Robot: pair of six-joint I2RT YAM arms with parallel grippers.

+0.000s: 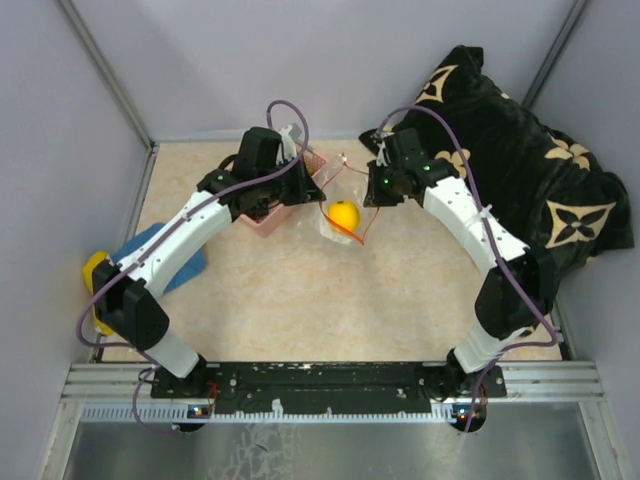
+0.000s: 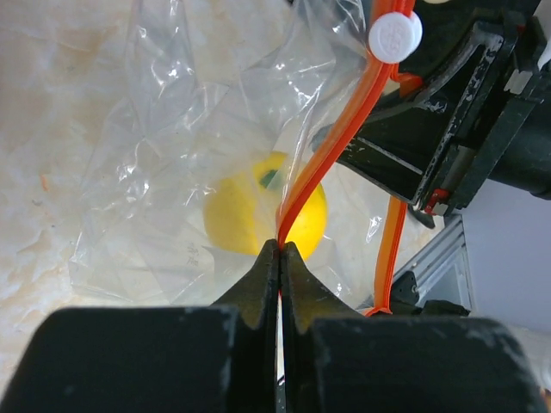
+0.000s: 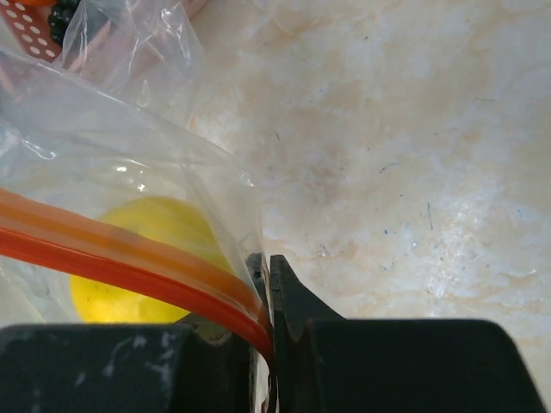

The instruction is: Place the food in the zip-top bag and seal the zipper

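A clear zip top bag (image 1: pixel 335 180) with an orange zipper edge hangs between my grippers, its mouth spread wide. Inside it lies a yellow round fruit (image 1: pixel 343 215), seen through the plastic in both wrist views. My left gripper is shut on the bag's orange rim on one side of the mouth. On the other side my right gripper is shut partway along the opposite rim. A white slider (image 2: pixel 395 37) sits on the zipper, near the right gripper's dark body in the left wrist view.
Behind my left arm stands a pink basket (image 1: pixel 266 226), mostly covered by it. A blue cloth (image 1: pixel 185 272) and a yellow item (image 1: pixel 95 270) lie at the left. Black patterned fabric (image 1: pixel 530 165) fills the right back. The front of the table is bare.
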